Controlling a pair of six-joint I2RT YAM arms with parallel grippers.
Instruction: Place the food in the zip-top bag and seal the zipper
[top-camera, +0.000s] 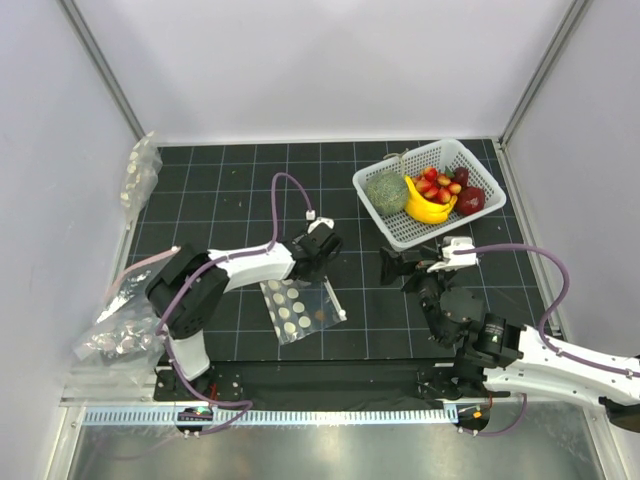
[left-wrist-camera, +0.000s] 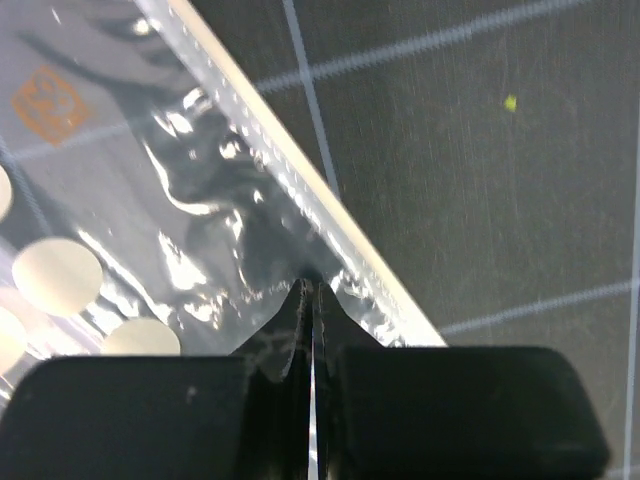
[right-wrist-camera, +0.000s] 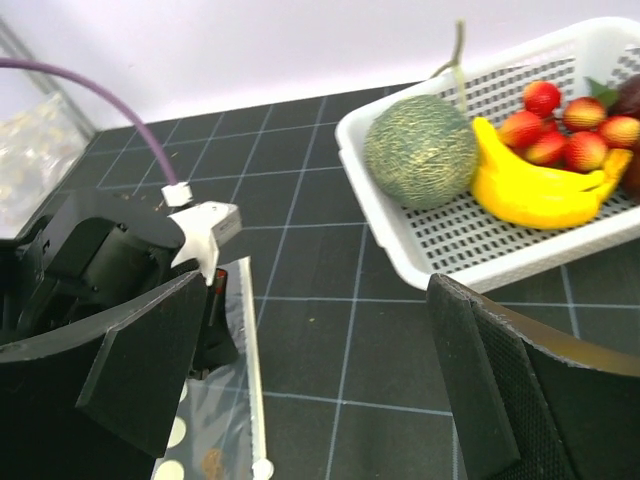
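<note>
A clear zip top bag with pale dots (top-camera: 303, 318) lies flat on the dark grid mat, its whitish zip edge facing right. My left gripper is shut, its tips at the film just inside that edge; whether any film is pinched between them is not clear. From above, the left arm covers the bag's far part. Toy food sits in a white basket (top-camera: 378, 222) at the back right: a green melon (right-wrist-camera: 420, 150), yellow bananas (right-wrist-camera: 530, 190) and several red strawberries (right-wrist-camera: 585, 150). My right gripper is open and empty, in front of the basket.
More clear dotted bags (top-camera: 118, 330) lie at the left side, partly behind the left arm, and another bag (top-camera: 140, 178) rests against the back left wall. Bare mat (top-camera: 220, 185) stretches across the back left and between the bag and the basket.
</note>
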